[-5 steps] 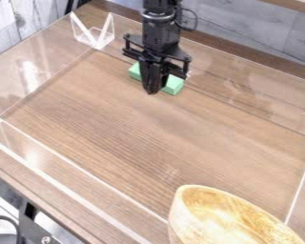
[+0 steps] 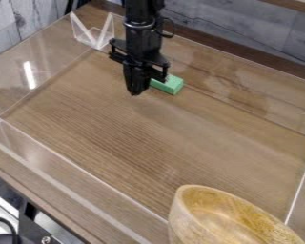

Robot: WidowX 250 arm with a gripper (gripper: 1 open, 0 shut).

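The black robot arm hangs down from the top centre over the wooden table, with its gripper (image 2: 136,82) low at the back middle. Just right of the gripper lies a green block (image 2: 166,84), partly hidden behind it. Whether the fingers are open or shut is too small and dark to tell.
A cream-coloured oval bowl (image 2: 221,215) sits at the front right. A clear plastic object (image 2: 94,30) is at the back left. The centre and front left of the wooden table (image 2: 130,152) are clear, and a wall runs along the back.
The arm and gripper have shifted left over the last second, so more of the green block's right part shows beside it.
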